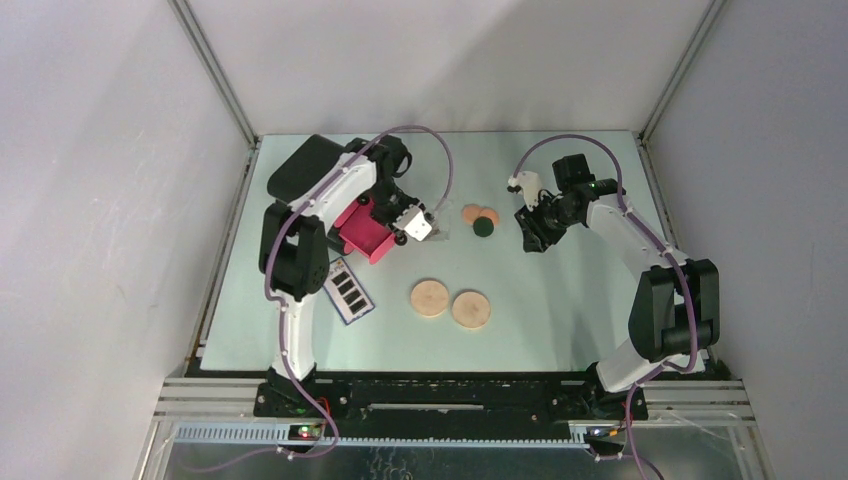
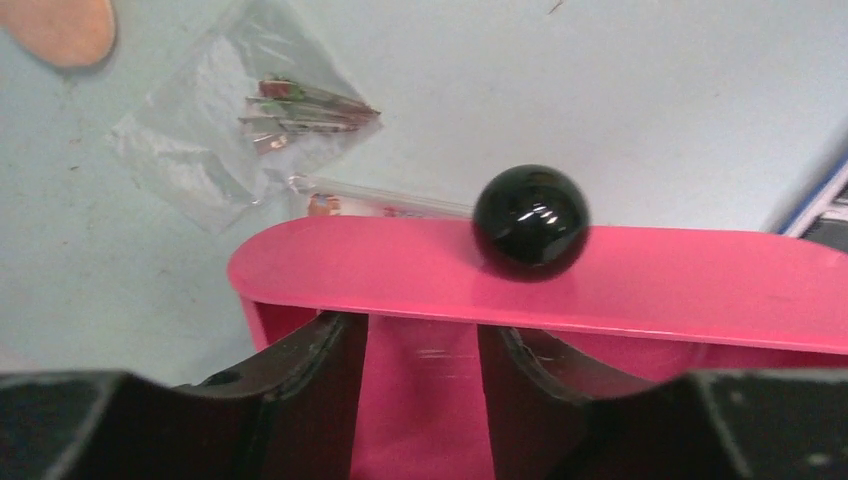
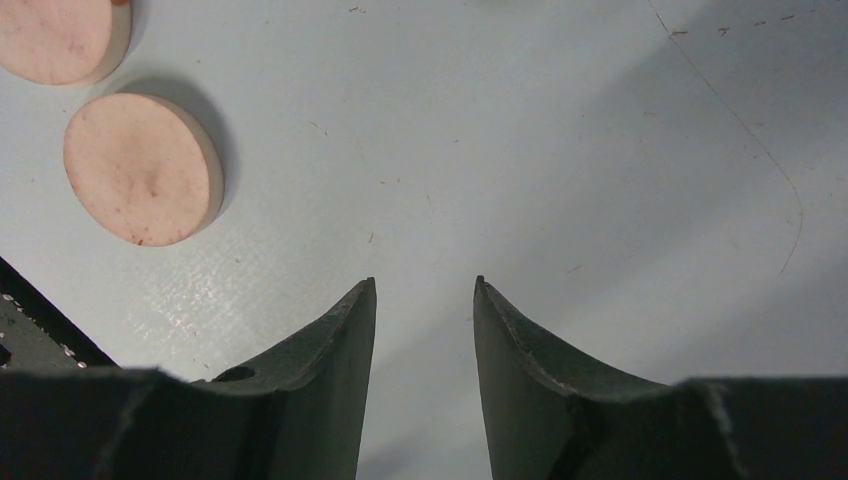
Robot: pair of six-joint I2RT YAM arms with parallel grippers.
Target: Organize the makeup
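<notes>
A pink drawer (image 1: 366,236) is pulled out of a dark organizer at the left of the top view. In the left wrist view its pink front panel (image 2: 390,255) runs across the picture, with a shiny black knob (image 2: 530,222) on its outer side. My left gripper is at the drawer, its fingers apart on the inner side of that panel. Pink shows between them, and no object is held. My arm partly covers the drawer in the top view. Over bare table at the right, my right gripper stands open and empty.
Beyond the drawer front lies a clear bag (image 2: 215,120) with small items. A palette (image 1: 349,292) rests below the drawer. Two peach pieces and a dark green disc (image 1: 483,227) are near centre; two round tan discs (image 1: 429,298) lie further forward. The table's right part is mostly clear.
</notes>
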